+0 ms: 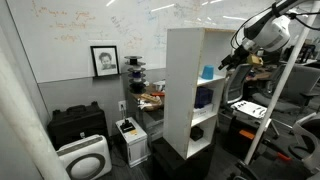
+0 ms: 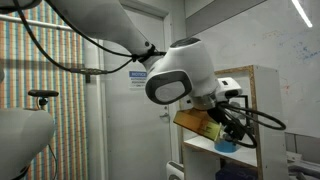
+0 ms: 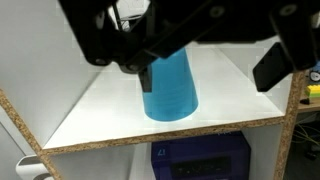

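Note:
A blue cup (image 3: 172, 96) stands on the white upper shelf board (image 3: 90, 128), close to its front edge. In exterior view 1 the same blue cup (image 1: 207, 73) sits inside the top compartment of the shelf unit (image 1: 181, 95). My gripper is open, its dark fingers spread apart. From the wrist, the left finger overlaps part of the cup, while the right finger is well clear to the side. Nothing is gripped. The upper part of the cup is hidden behind the gripper. In exterior view 2, the blue cup (image 2: 226, 146) shows just below the gripper's fingers.
A dark blue box (image 3: 200, 157) occupies the compartment below the cup. The unit's side panel closes off the left, and its wooden edge (image 3: 294, 115) stands at the right. A black office chair (image 1: 286, 90) is near the arm.

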